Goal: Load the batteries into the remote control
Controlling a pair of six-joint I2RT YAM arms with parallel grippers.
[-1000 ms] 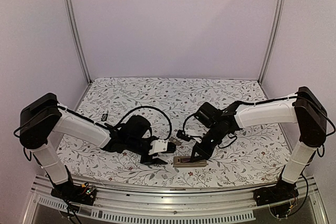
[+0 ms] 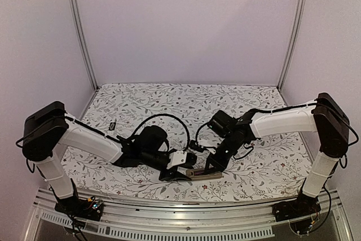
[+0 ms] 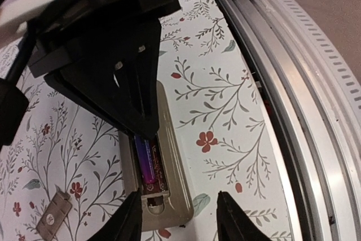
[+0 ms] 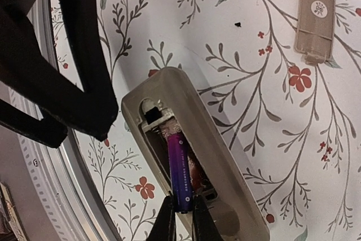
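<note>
The beige remote control [image 2: 204,177] lies on the patterned table with its battery compartment facing up. A purple battery [image 4: 179,167] sits at a slant in the compartment, one end near the contact at the remote's end. My right gripper is shut on the battery's other end. Beside the battery, a reddish-brown surface [image 3: 161,170] shows; I cannot tell whether it is a second battery. My left gripper is low at the remote's left end, its fingers [image 3: 128,218] apart, the remote's end showing between them. Whether they touch it is unclear.
The detached battery cover [image 4: 316,18] lies flat on the table a short way from the remote. A small dark object [image 2: 113,123] sits at the far left. The metal rail [image 2: 186,218] runs along the front edge; the back of the table is clear.
My left gripper has moved right and slightly down, to the remote's left end. My right gripper has stayed nearly still over the compartment.
</note>
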